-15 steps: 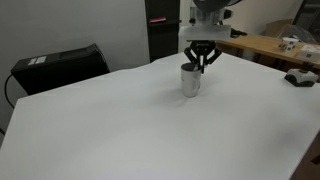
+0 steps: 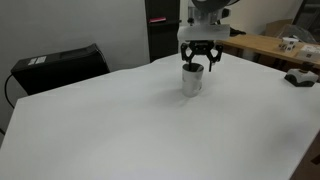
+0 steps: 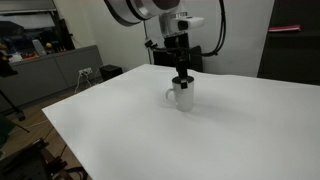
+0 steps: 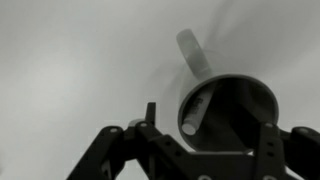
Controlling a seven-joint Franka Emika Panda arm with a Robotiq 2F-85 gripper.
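A white mug [image 2: 191, 84] with a dark inside stands upright on the white table [image 2: 120, 115]. In the wrist view, the mug's handle [image 4: 194, 53] points up, and a pale, stick-like object [image 4: 197, 110] leans inside against the wall. Just over the rim is my gripper, its fingers spread apart and pointing down. One fingertip [image 4: 150, 112] appears outside the mug's rim, while the other shows over the dark opening. Nothing is visibly held. From the second exterior side, a finger [image 3: 183, 78] overlaps the mug's mouth; whether it touches is unclear.
A black box-like device [image 2: 60, 68] sits at the table's back left edge. To the right, a wooden table [image 2: 262, 44] carries small items. Wide bare table surface surrounds the mug.
The fingers were close together over the mug about a second ago; they are now spread apart. The mug has stayed in the same place.
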